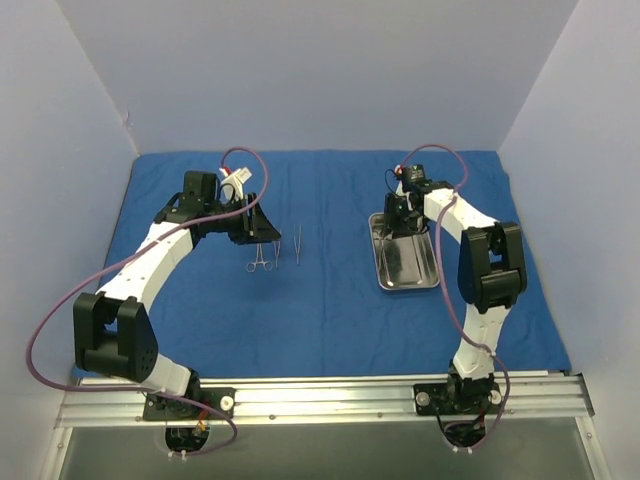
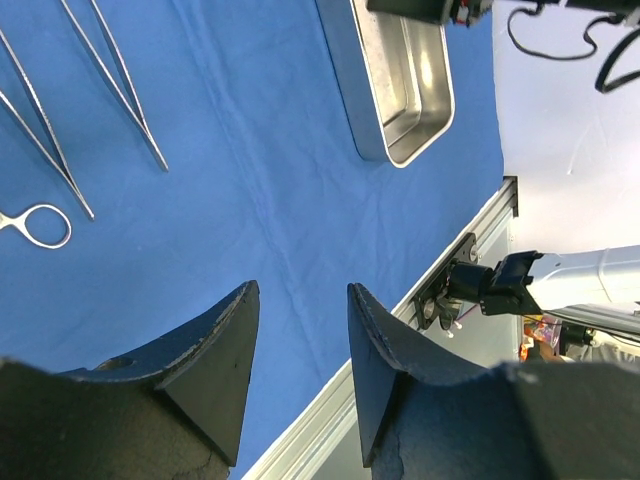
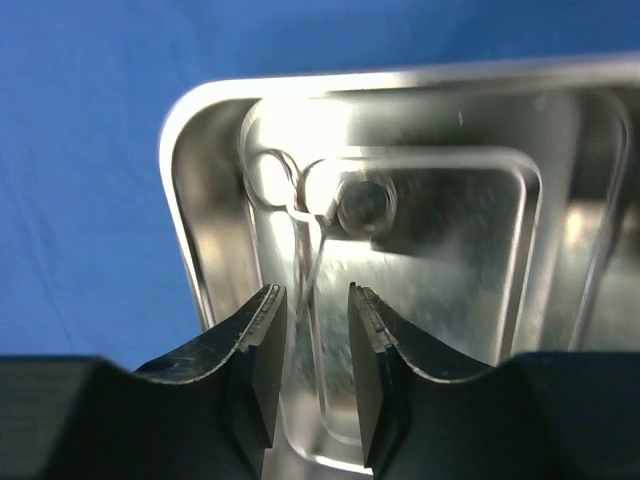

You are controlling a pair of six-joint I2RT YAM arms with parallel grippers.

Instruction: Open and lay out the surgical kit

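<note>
The steel tray sits on the right half of the blue cloth. Inside it lies a ring-handled instrument, its rings towards one end wall and its shafts partly hidden by my right gripper. That gripper is open over the tray, nothing held. Another thin instrument lies along the tray's other side. On the cloth to the left rest scissor-like forceps and two tweezers, side by side. My left gripper hangs open just behind these, empty.
Bare blue cloth spreads between the laid-out instruments and the tray, and along the front. Grey walls enclose the back and sides. A metal rail runs along the front edge.
</note>
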